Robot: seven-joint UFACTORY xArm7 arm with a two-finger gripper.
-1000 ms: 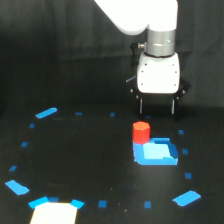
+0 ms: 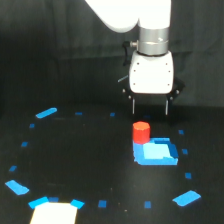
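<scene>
My gripper (image 2: pixel 151 110) hangs in the air over the dark table, pointing down, its thin dark fingers spread apart with nothing visible between them. Below it in the image sits a small red block (image 2: pixel 141 130) with a roughly hexagonal outline. The block is at the back-left corner of a blue open box (image 2: pixel 170 158); whether it rests inside the box or just behind it, I cannot tell. A pale, light-blue surface (image 2: pixel 156 151) shows within the box. There is a visible gap between my fingertips and the block.
Blue tape strips lie at the far left (image 2: pixel 46 113), near left (image 2: pixel 17 187) and near right (image 2: pixel 186 198). Small blue marks are scattered over the table. A white-topped object (image 2: pixel 54 213) with blue around it stands at the front left edge. The table's middle left is clear.
My arm and gripper have shifted slightly to the left. The fingers remain apart, and the red block and blue box look unmoved.
</scene>
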